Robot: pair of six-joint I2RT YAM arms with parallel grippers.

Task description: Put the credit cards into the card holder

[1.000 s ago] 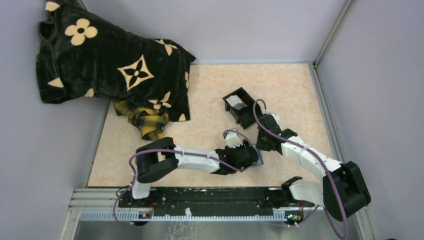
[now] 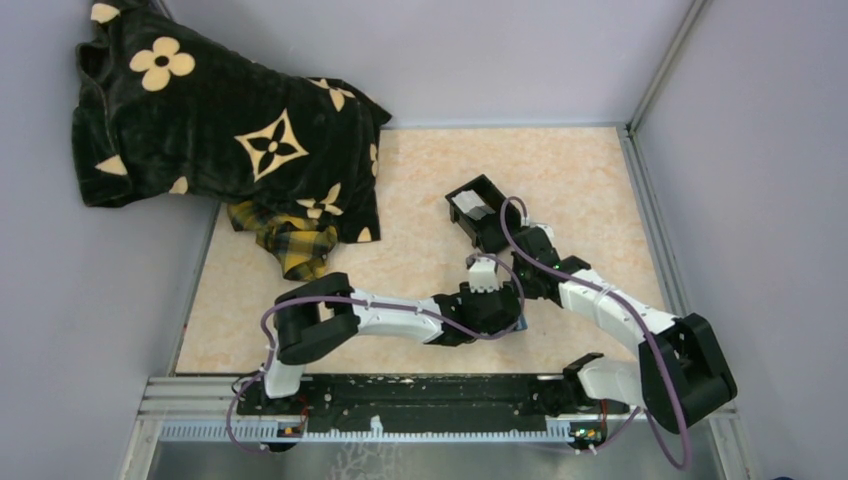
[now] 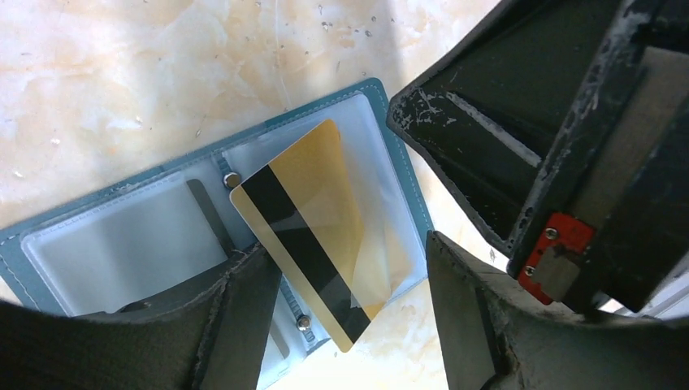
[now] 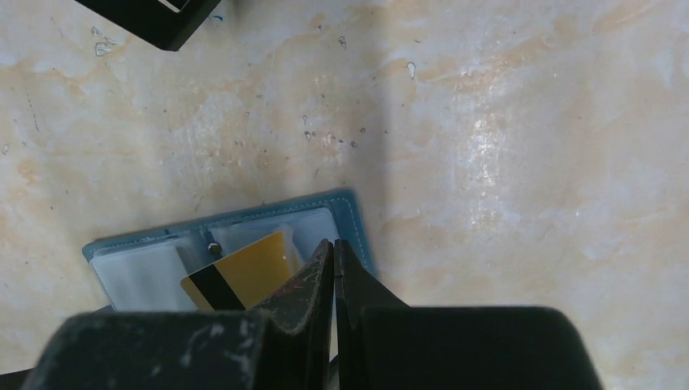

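Note:
A gold credit card (image 3: 321, 183) with a black stripe lies askew on the blue card holder (image 3: 106, 193) in the left wrist view. One end of it sticks out over the divider with the snaps, and its right part seems to be under clear plastic. My left gripper is open above the holder, one finger (image 3: 248, 305) to each side of the card. In the right wrist view my right gripper is shut with nothing visible between its tips, near the holder's right end. The arms hide most of the holder from above.
Behind the grippers a black open box (image 2: 490, 238) with pale contents stands on the table. A dark blanket (image 2: 220, 120) and a yellow plaid cloth (image 2: 300, 245) take up the back left. Bare tabletop (image 2: 580, 165) spreads at the back right.
The right gripper has moved slightly. The card still lies askew.

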